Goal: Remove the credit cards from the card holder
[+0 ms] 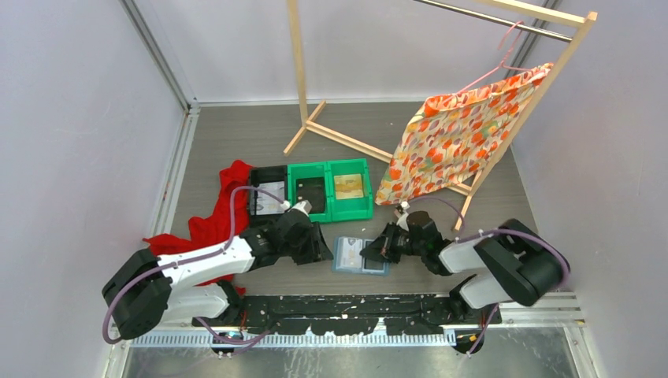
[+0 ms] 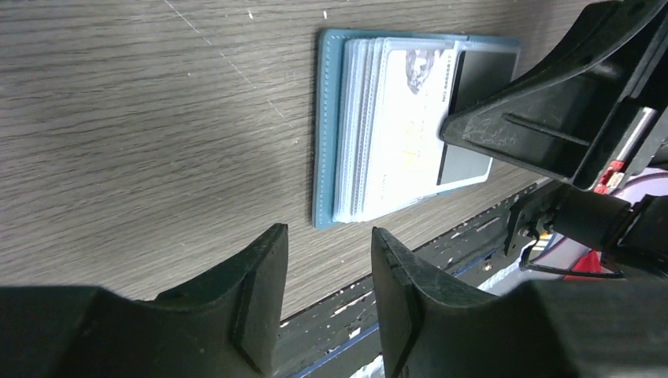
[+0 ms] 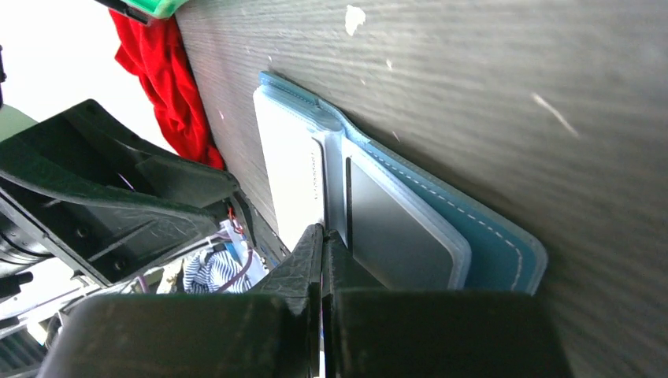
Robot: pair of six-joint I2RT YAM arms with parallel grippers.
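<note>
The blue card holder (image 1: 339, 257) lies open on the table, with clear sleeves of cards. A white card (image 2: 410, 118) and a dark grey card (image 2: 478, 79) show side by side in the left wrist view. Over the holder's middle, in the right wrist view, my right gripper is shut, nothing visible between its fingers; its tips look down against the sleeves. My left gripper is open and empty, its fingers apart, just off the holder's left edge.
Behind the arms stand a green two-part tray (image 1: 369, 216) with a yellow card and a dark card, and a black tray (image 1: 258, 173) with a whitish card. Red cloth (image 1: 206, 231) lies left. A wooden rack with patterned fabric (image 1: 453, 146) stands back right.
</note>
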